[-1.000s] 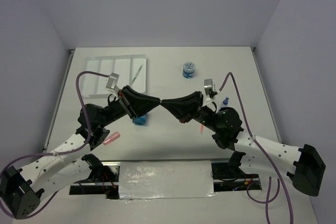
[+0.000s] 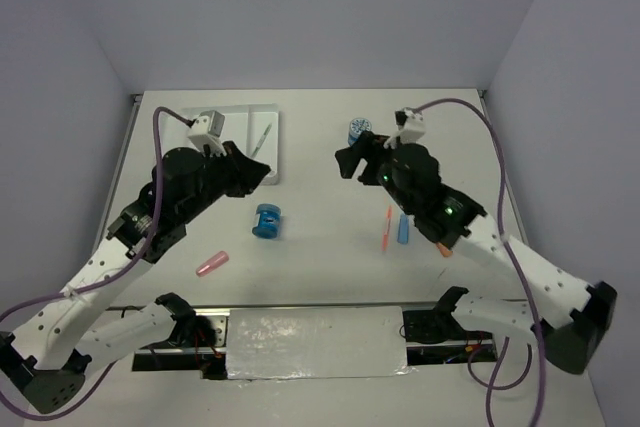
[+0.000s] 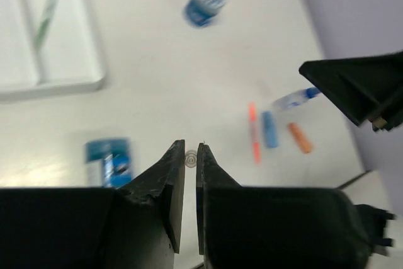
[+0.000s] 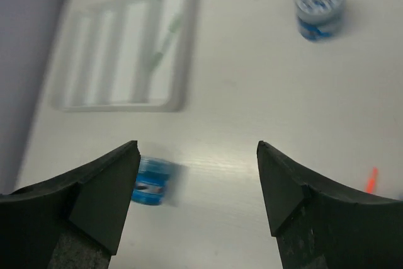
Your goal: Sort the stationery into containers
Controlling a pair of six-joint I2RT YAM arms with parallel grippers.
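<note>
My left gripper is shut on a small thin item (image 3: 191, 159), only its round pale end showing between the fingertips; in the top view it hangs left of centre near the tray. My right gripper is open and empty, to the right. A divided white tray (image 2: 272, 167) holds a green-white stick (image 2: 261, 142). A blue cup-like container (image 2: 267, 222) lies front-centre. A blue pot with holed top (image 2: 360, 132) stands at the back. A pink item (image 2: 212, 263), red stick (image 2: 387, 229), blue piece (image 2: 403, 229) and orange piece (image 3: 300, 137) lie on the table.
A clear bottle with blue cap (image 3: 296, 97) lies at the right, mostly hidden in the top view. The table's centre between tray and pot is clear. Grey walls bound both sides; a metal edge runs along the front.
The two grippers were meeting at the centre; they have moved apart, the left back leftward and the right down, back and rightward. The right gripper has opened.
</note>
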